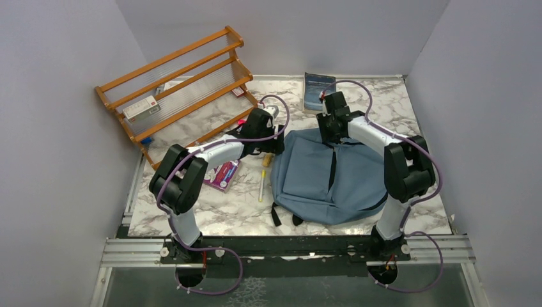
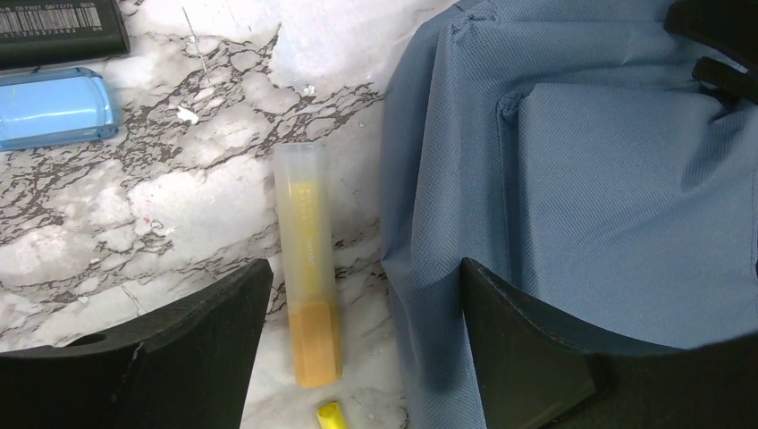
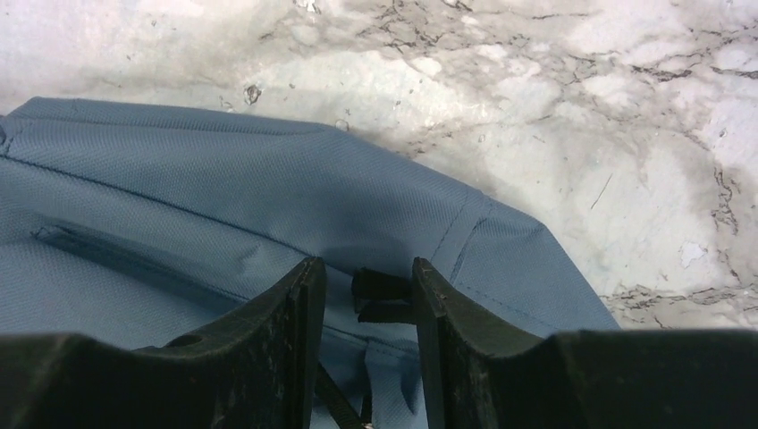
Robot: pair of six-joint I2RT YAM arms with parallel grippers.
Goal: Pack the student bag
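The blue-grey student bag (image 1: pixel 310 173) lies flat on the marble table. At its upper left edge my left gripper is part open. In the left wrist view, the side fold of the bag (image 2: pixel 438 206) passes under the right-hand fingertip, while an orange-and-clear tube (image 2: pixel 308 259) shows toward the left finger. My right gripper, also part open, is over the bag's top edge. Between its fingertips a small black tab (image 3: pixel 383 293) on the bag is visible; whether they touch it I cannot tell.
A wooden rack (image 1: pixel 172 86) holding a white box (image 1: pixel 141 109) stands at the back left. A dark blue book (image 1: pixel 317 91) lies behind the bag. Left of the bag are a purple pack (image 1: pixel 222 176) and a yellow-tipped pen (image 1: pixel 261 185). The table's right back is clear.
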